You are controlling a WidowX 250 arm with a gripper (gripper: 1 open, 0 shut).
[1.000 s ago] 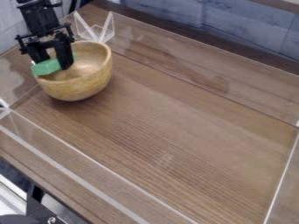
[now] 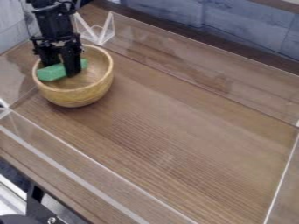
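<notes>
A wooden bowl (image 2: 84, 89) sits at the upper left of the table. A green object (image 2: 49, 72) lies inside it, toward the left side. My black gripper (image 2: 59, 63) reaches down from the top edge into the bowl, over and at the green object, partly covering it. Whether its fingers are shut on that object cannot be made out.
The wooden table (image 2: 187, 131) is clear across the middle and right. A pale, translucent shape stands behind the bowl at the upper left. The table's edge runs along the lower left, with dark floor beyond.
My gripper and the green object have moved slightly right and down within the bowl.
</notes>
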